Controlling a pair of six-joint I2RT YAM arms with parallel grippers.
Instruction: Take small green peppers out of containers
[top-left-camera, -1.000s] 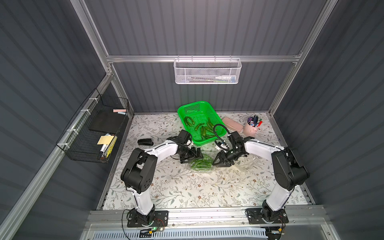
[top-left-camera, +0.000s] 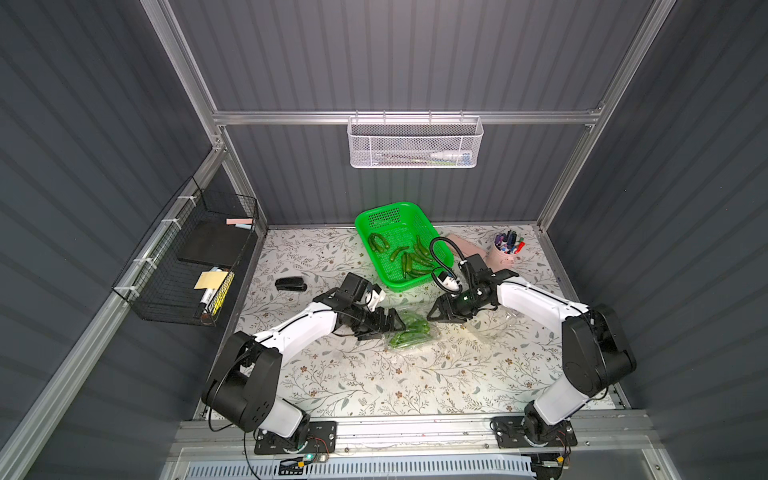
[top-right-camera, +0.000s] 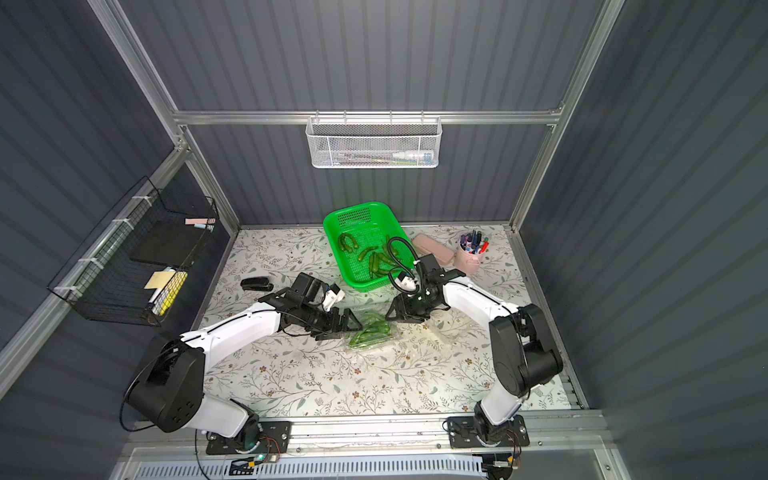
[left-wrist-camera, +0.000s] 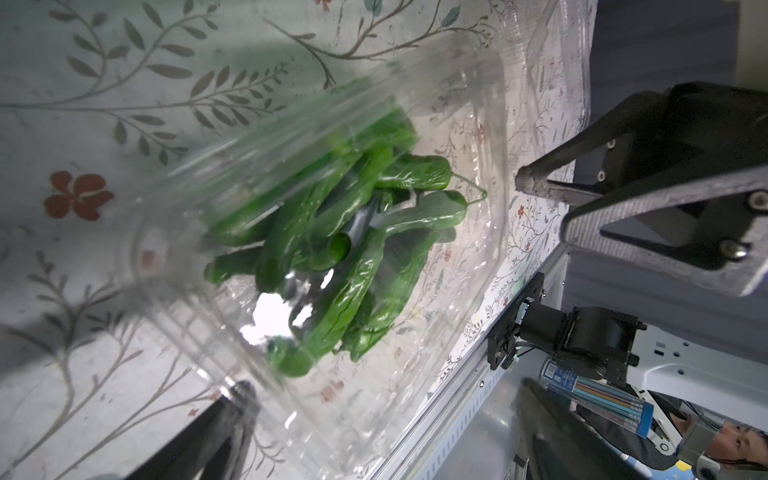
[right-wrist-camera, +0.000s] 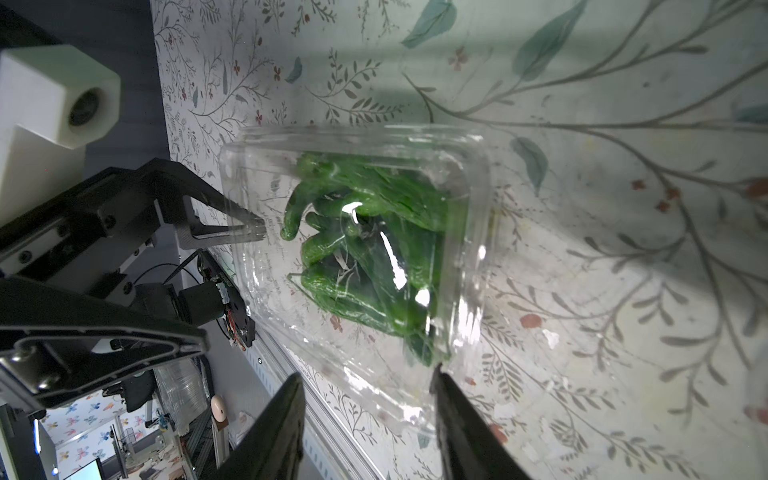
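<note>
A clear plastic container (left-wrist-camera: 477, 288) full of small green peppers (right-wrist-camera: 364, 300) rests at the middle front of the table, between my two grippers. My left gripper (top-left-camera: 384, 321) stands open at the container's left, very close to it. Opposite, my right gripper (top-left-camera: 442, 312) is open at the other side, with fingertips near the container's edge. Behind them a green basket (top-left-camera: 384, 214) holds several longer green peppers (top-left-camera: 397, 253).
A black stapler (top-left-camera: 290, 283) lies at left, a pink pad (top-right-camera: 432, 246) and pen cup (top-left-camera: 501, 259) at back right. More clear plastic (top-right-camera: 436, 332) lies under the right arm. The table's front is otherwise clear.
Since a second ago my left gripper has moved left and toward the front; my right gripper has moved slightly right and back. The container of peppers sits slightly further right.
</note>
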